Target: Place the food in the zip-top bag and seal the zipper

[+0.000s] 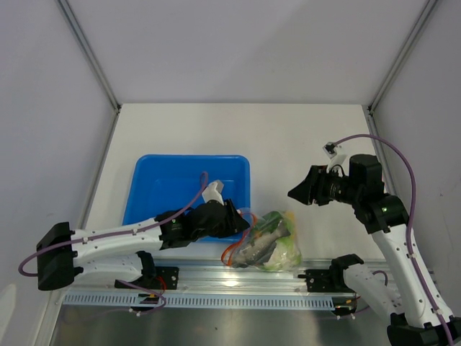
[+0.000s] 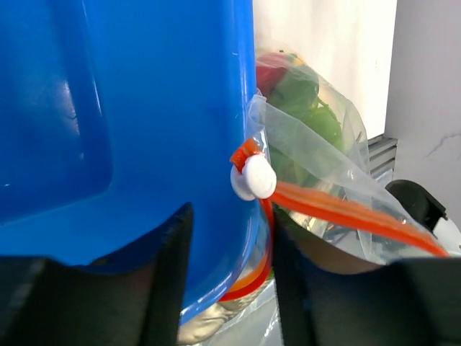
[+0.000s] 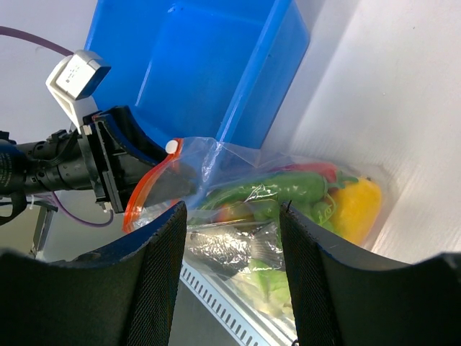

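The zip bag [image 1: 263, 245] lies at the front table edge beside the blue bin, filled with peppers [image 3: 356, 205], greens and a silvery item. Its red zipper [image 2: 346, 213] with white slider [image 2: 256, 176] rests against the bin's corner. My left gripper is part open at that corner, fingers just below the slider and close to the zipper; whether it touches is unclear. My right gripper hangs open above the table to the right of the bag, nothing between its fingers.
The blue bin [image 1: 148, 169] fills the left of the table, partly under my left arm. The back and right of the table [image 1: 302, 130] are bare. A metal rail runs along the front edge.
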